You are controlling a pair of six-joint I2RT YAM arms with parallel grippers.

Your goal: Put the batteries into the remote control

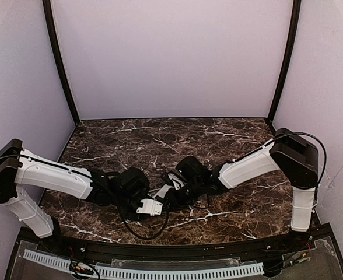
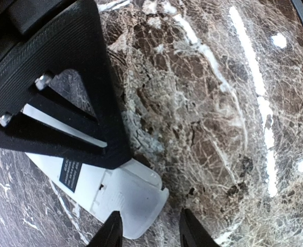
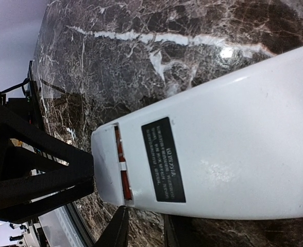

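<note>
The white remote control [image 3: 229, 144] lies back-up, its dark label showing. Its battery compartment [image 3: 122, 170] at one end shows a red-brown strip in a narrow slot. In the left wrist view a black gripper structure lies over the remote [image 2: 136, 200]; in the right wrist view another reaches its compartment end. My left gripper has its fingertips at the bottom edge beside that end. My right gripper has its fingertips just below the remote's edge. In the top view both grippers crowd together at front centre, hiding most of the remote; whether they are open or shut is unclear.
The dark marble table [image 1: 160, 140] is clear at the back and to both sides. Pale walls [image 1: 171, 58] surround it, with a rail along the front edge.
</note>
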